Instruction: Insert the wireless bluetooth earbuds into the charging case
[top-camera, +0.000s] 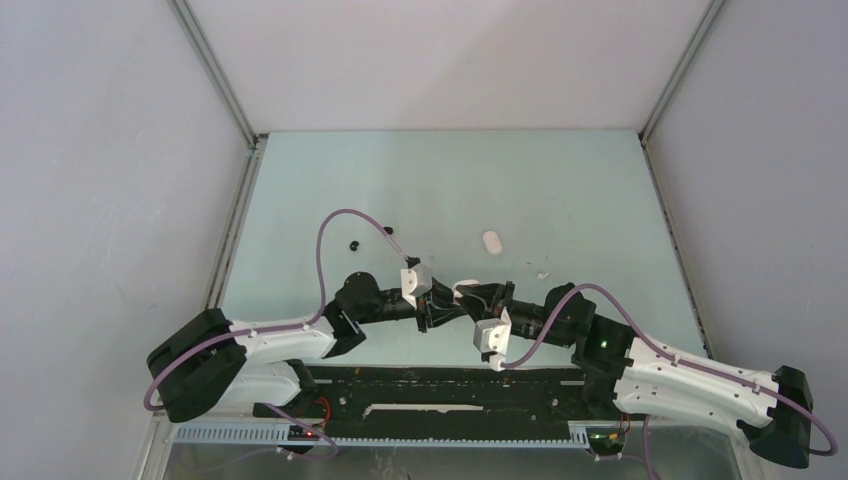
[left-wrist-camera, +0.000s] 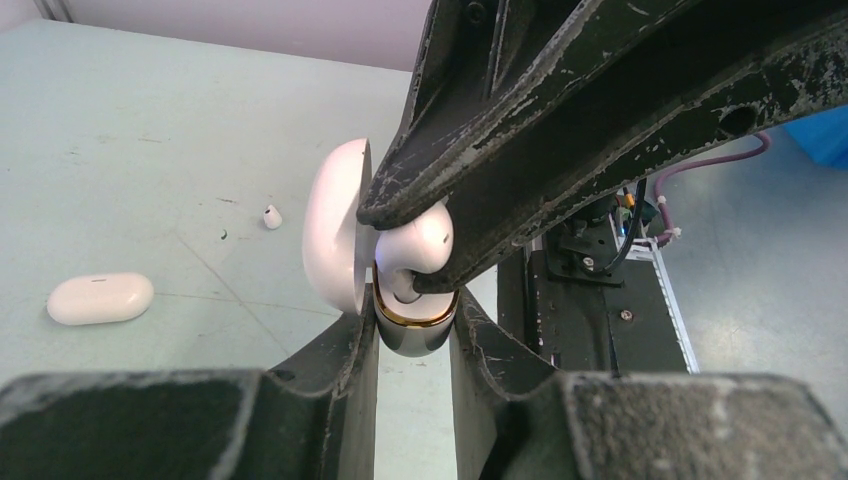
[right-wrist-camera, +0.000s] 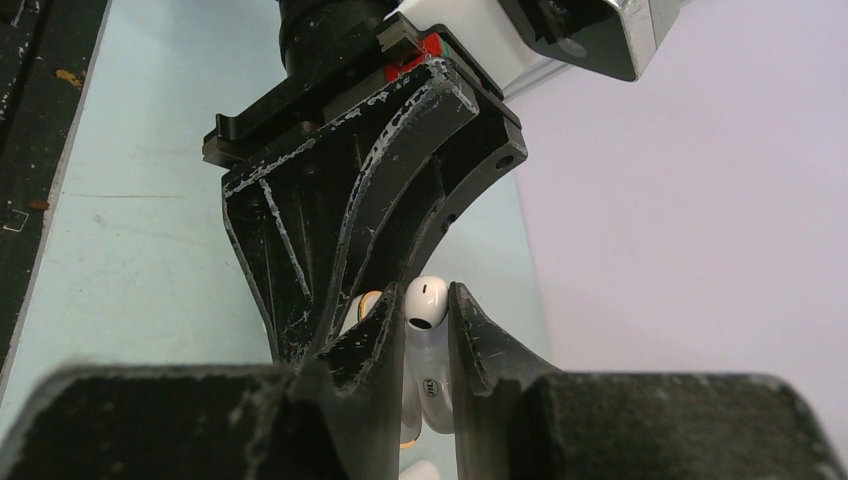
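My left gripper is shut on the open charging case (left-wrist-camera: 412, 325), whose white lid (left-wrist-camera: 330, 225) stands upright. My right gripper is shut on a white earbud, held at the mouth of the case; in the left wrist view the earbud (left-wrist-camera: 415, 240) sits over the case's gold rim, partly behind the right gripper's fingers. Whether it is seated inside cannot be told. The two grippers meet near the front centre of the table in the top view (top-camera: 455, 298).
A closed white case (top-camera: 492, 242) lies behind the grippers, and a small white earbud (top-camera: 542, 274) lies to its right. Two small black pieces (top-camera: 354, 246) lie at the left. The back of the table is clear.
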